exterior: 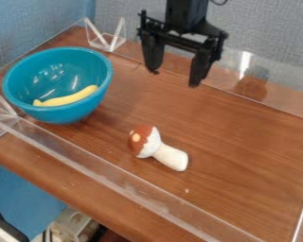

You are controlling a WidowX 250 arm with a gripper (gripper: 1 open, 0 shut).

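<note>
My black gripper (174,62) hangs open above the back middle of the wooden table (230,151), nothing between its two fingers. A toy mushroom (158,149) with a red, white-spotted cap and white stem lies on its side on the front middle of the table, below and apart from the gripper. At the left, a blue bowl (80,68) holds a yellow banana (68,98).
Clear plastic edging runs along the front and back of the table. Clear plastic brackets (106,38) sit at the left side and back left, beside padded grey-blue walls. The right of the table is clear.
</note>
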